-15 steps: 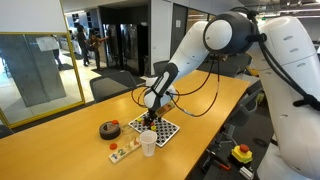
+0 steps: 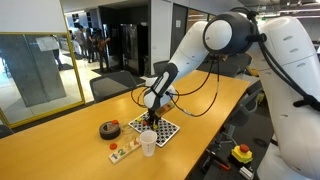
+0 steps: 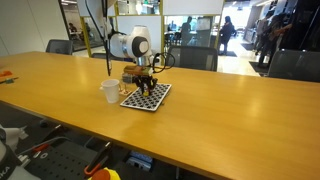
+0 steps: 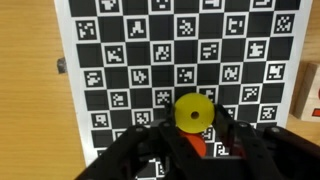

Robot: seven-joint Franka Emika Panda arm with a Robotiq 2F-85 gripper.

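Note:
A yellow round-topped piece (image 4: 194, 113) is between the dark fingers of my gripper (image 3: 146, 92), which is shut on it. Directly below it in the wrist view, a red-orange round piece (image 4: 194, 145) is partly covered by the gripper. Both appear over a black-and-white marker board (image 4: 185, 50), which lies flat on the table. Exterior view 1 has the gripper (image 2: 153, 121) low over the left part of the board (image 2: 170, 135). How far the yellow piece is from the board cannot be told.
A white cup (image 2: 148, 144) stands close to the board's near-left side. Left of the board are a dark ring-shaped roll (image 2: 110, 131) and a wooden strip (image 2: 124, 151) with coloured spots. Much of the orange table (image 3: 235, 110) is clear.
The arm stays in nearly the same place above the board. Less of the yellow piece shows at the gripper now; the cup, roll and strip have not moved.

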